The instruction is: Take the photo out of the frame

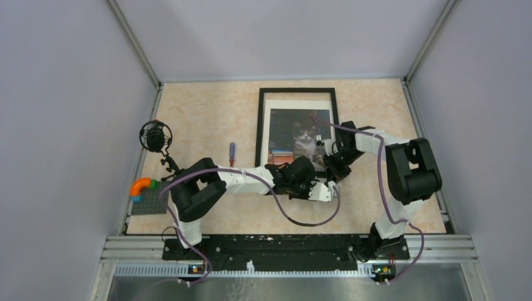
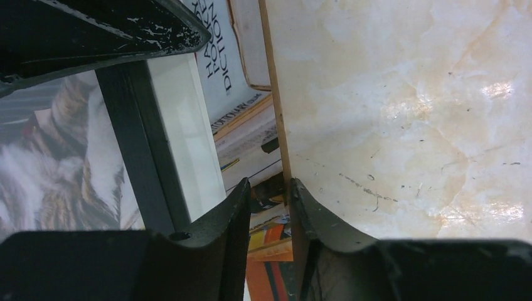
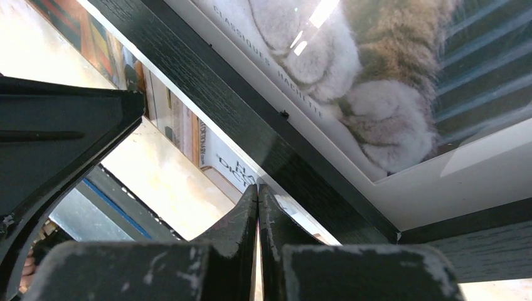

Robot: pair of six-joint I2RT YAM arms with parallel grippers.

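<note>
The black picture frame (image 1: 258, 132) lies flat with the cat photo (image 1: 282, 130) behind its glass. A printed strip of photo (image 2: 241, 125) showing books sticks out past the frame's near edge, white edging beside it. In the left wrist view my left gripper is partly open; the strip's outer edge shows in the narrow gap, and contact cannot be judged. My right gripper is shut with nothing between its fingers, its tips over the strip beside the frame's edge. From above, the arms hide most of the strip.
A screwdriver (image 1: 232, 152) lies left of the frame. At the far left are an orange pipe piece (image 1: 139, 186), a dark grey plate (image 1: 150, 202) and a black basket (image 1: 155, 137). Bare table (image 1: 207, 119) is free left of the frame.
</note>
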